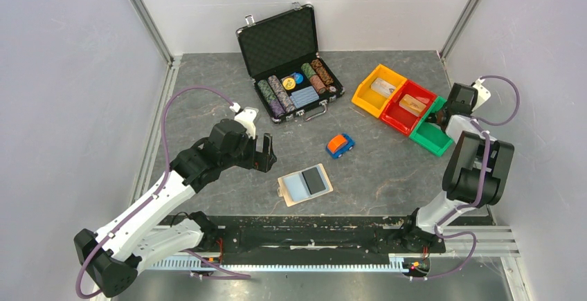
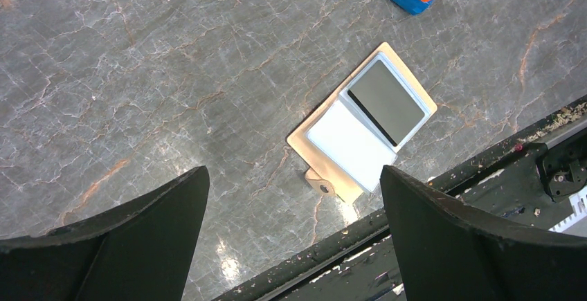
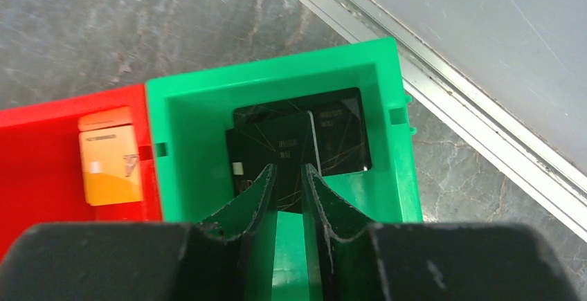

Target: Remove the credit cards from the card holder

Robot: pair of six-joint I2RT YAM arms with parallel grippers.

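Two black cards lie overlapping on the floor of the green bin (image 3: 167,169) in the right wrist view, the front card (image 3: 287,142) partly over the back card (image 3: 346,135). Over them is my right gripper, its fingers a small gap apart; the front card shows through that gap, and nothing is visibly gripped. From the top, the right arm hides most of these cards. My left gripper is wide open and empty, above the table left of a wooden board (image 2: 302,138) bearing a light-blue folder-like piece (image 2: 349,142) with a dark panel (image 2: 387,100).
Joined to the green bin are a red bin (image 1: 392,117) with an orange card (image 3: 111,166) and a yellow bin (image 1: 367,100) with a pale item (image 1: 382,87). A blue-orange toy car (image 1: 339,145) and an open chip case (image 1: 279,41) stand mid-table. The right wall is close.
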